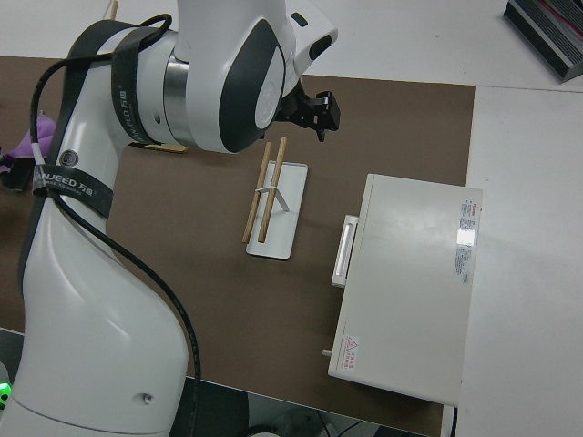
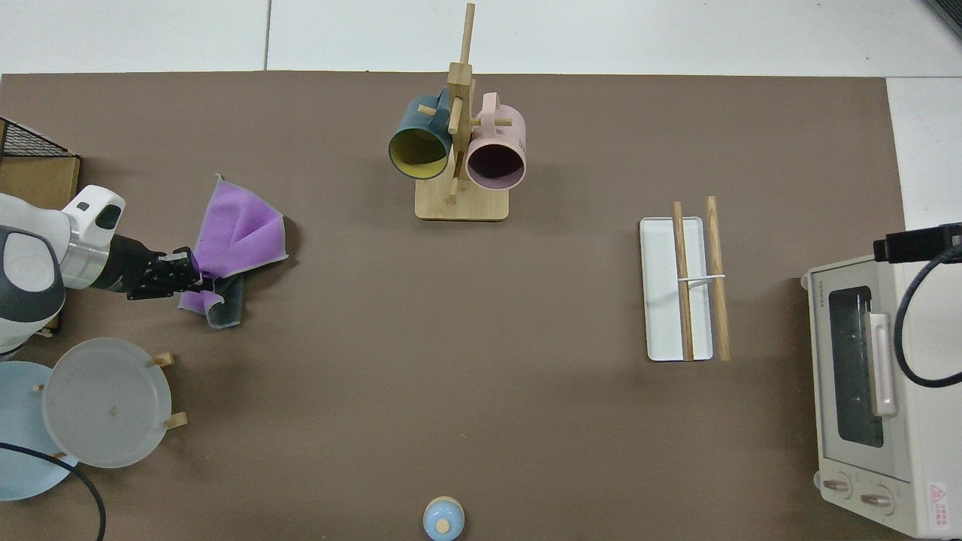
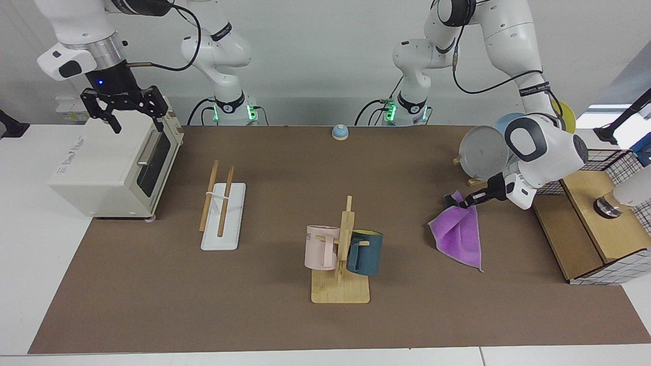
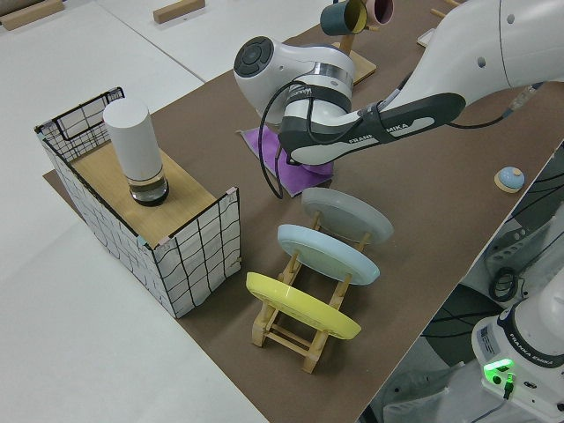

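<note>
A purple cloth with a grey underside (image 2: 239,225) lies on the brown mat, left of centre in the top view. One black gripper (image 2: 194,275) sits low on the cloth, its fingertips at the cloth's edge; in the left view it (image 3: 467,201) is at the cloth's upper corner. Whether it is shut on the fabric is hidden. The other gripper (image 3: 137,113) hangs above the white toaster oven (image 3: 116,171), fingers pointing down, apart from any object.
A wooden stand (image 2: 460,207) holds two mugs. A white rack with two sticks (image 2: 658,288), plates on a rack (image 2: 107,401), a wire-sided shelf (image 3: 573,232) and a small blue round object (image 2: 443,521) surround a clear middle.
</note>
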